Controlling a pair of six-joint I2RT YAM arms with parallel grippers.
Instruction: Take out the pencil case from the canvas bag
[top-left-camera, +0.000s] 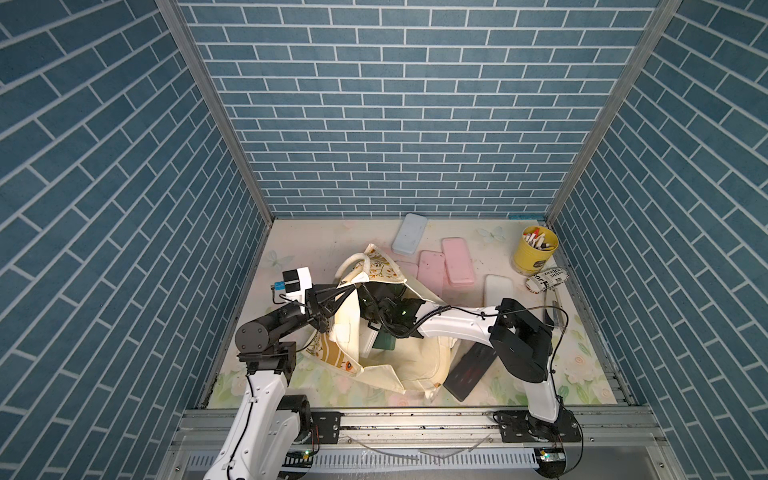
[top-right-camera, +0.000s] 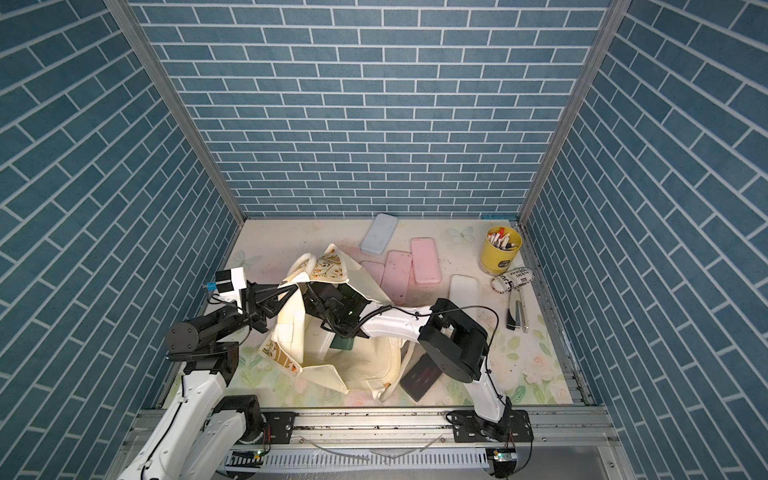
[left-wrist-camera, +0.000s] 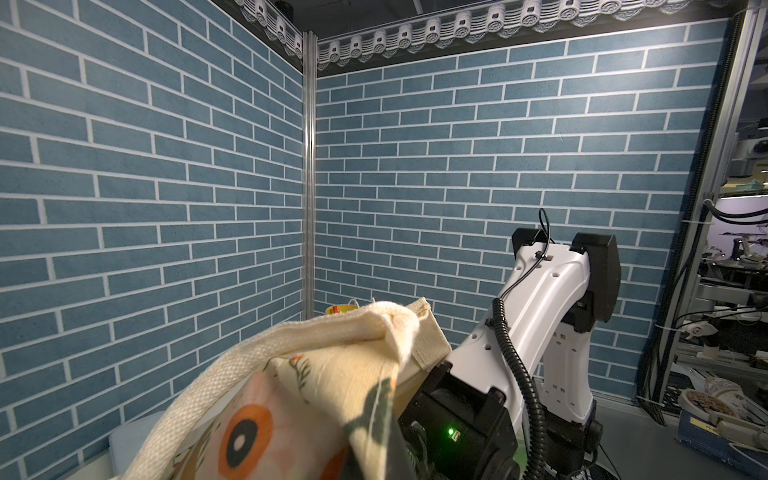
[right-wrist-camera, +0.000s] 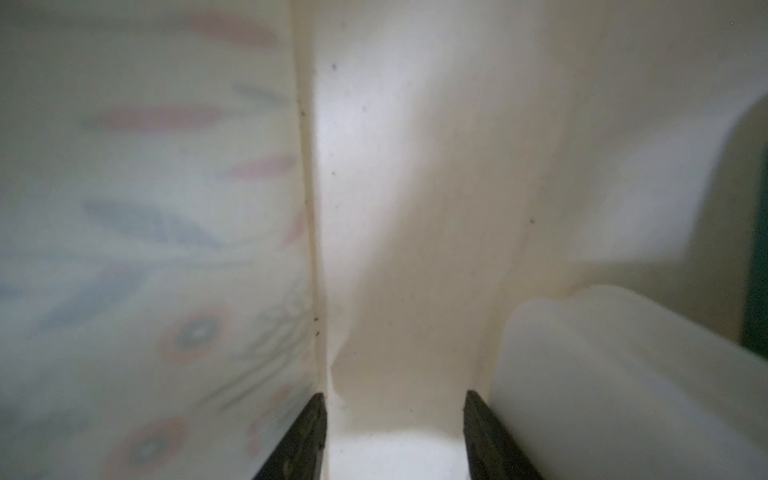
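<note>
The cream canvas bag (top-left-camera: 400, 368) lies open on the table. My left gripper (top-left-camera: 352, 289) is shut at the bag's left rim, by the fabric near the handle; in the left wrist view floral cloth (left-wrist-camera: 280, 416) fills the lower middle. My right gripper reaches down inside the bag, open, with a blurred white object (right-wrist-camera: 608, 384) at its right and floral-printed cloth (right-wrist-camera: 160, 240) at its left. A dark green item (top-left-camera: 384, 340) shows in the bag. I cannot tell which thing is the pencil case.
Phone cases, pink (top-left-camera: 458, 261), pale blue (top-left-camera: 409, 232) and white (top-left-camera: 498, 289), lie behind and right of the bag. A dark phone (top-left-camera: 464, 376) lies at front right. A yellow pen cup (top-left-camera: 530, 254) stands back right.
</note>
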